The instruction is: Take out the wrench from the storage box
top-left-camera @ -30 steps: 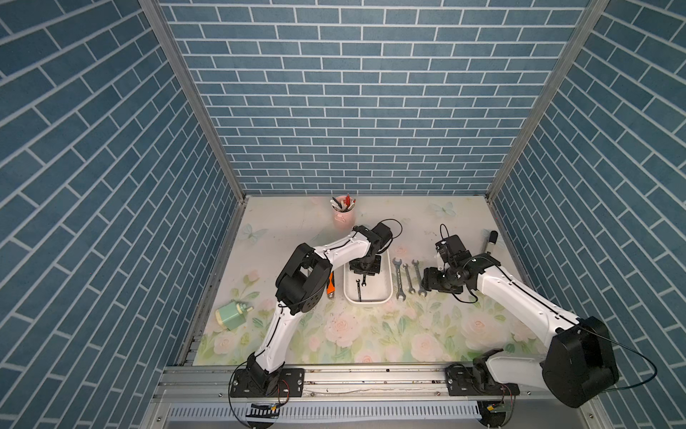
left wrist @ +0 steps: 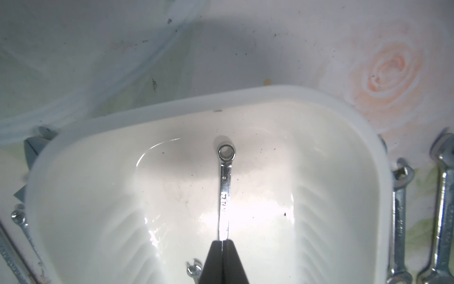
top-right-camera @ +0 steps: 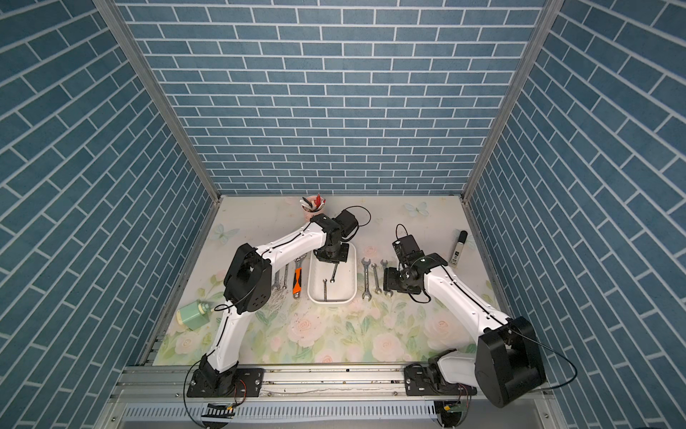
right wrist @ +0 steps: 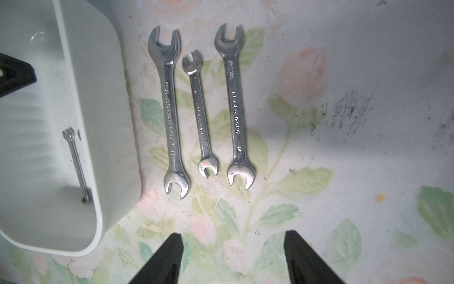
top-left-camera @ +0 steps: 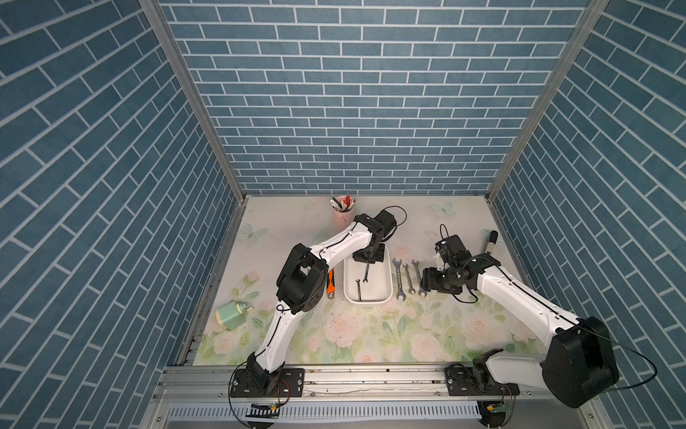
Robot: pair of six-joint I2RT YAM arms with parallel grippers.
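A white storage box point(left wrist: 331, 189) holds two small wrenches: a ring-ended one point(left wrist: 225, 189) in the middle and a shorter one toward the front, its head point(left wrist: 194, 269) also showing in the left wrist view. My left gripper is over the box, fingers shut, in front of the ring-ended wrench's shaft; whether that wrench is between them is unclear, though it appears to lie on the box floor. My right gripper hovers right of the box near three open-ended wrenches point(right wrist: 169, 113), fingers apart with nothing between.
An orange-handled tool point(top-right-camera: 297, 279) and more wrenches lie left of the box. A pink cup of tools point(top-left-camera: 343, 214) stands behind, a green bottle point(top-left-camera: 232, 314) at front left, a black-topped object point(top-right-camera: 458, 246) at right. The front table area is otherwise clear.
My left gripper has moved up and slightly back over the box, uncovering more of the middle wrench. The right arm has not visibly moved.
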